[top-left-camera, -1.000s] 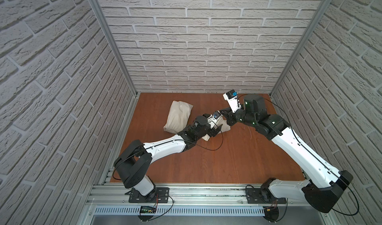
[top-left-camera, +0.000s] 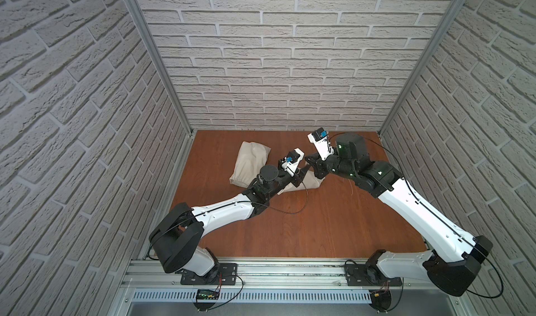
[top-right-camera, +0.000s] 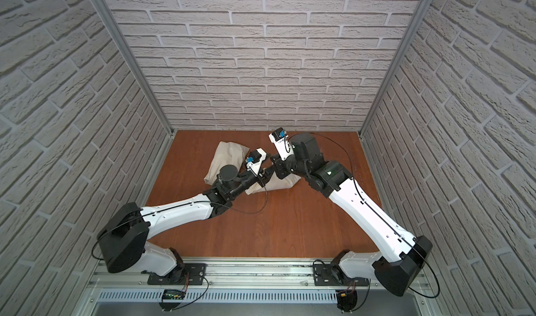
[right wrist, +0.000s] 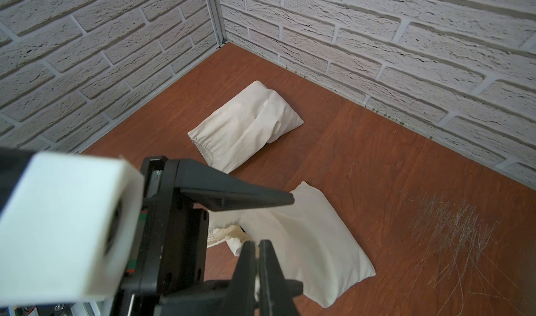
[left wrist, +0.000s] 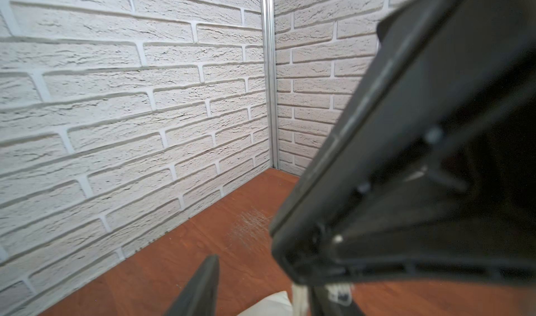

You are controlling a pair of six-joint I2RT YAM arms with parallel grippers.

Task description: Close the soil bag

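Observation:
A white cloth bag (right wrist: pixel 312 243) lies on the wooden table beneath both grippers, its gathered end with pale cord toward the near left. My left gripper (top-left-camera: pixel 301 173) and right gripper (top-left-camera: pixel 312 160) meet above it. In the left wrist view a dark gripper body fills the right side, with a pale strip low behind it. My right gripper's narrow fingers (right wrist: pixel 267 271) are closed together at the bottom of the right wrist view, a thin pale cord showing at them. How far apart my left gripper's fingers stand is unclear.
A second white bag (right wrist: pixel 245 120) lies at the back left. The table (top-left-camera: pixel 346 226) is clear at the front and right. Brick walls enclose the back and sides.
My left gripper has shifted left and slightly up, turning a little. My right gripper has moved slightly left. The bag below shows more at its left.

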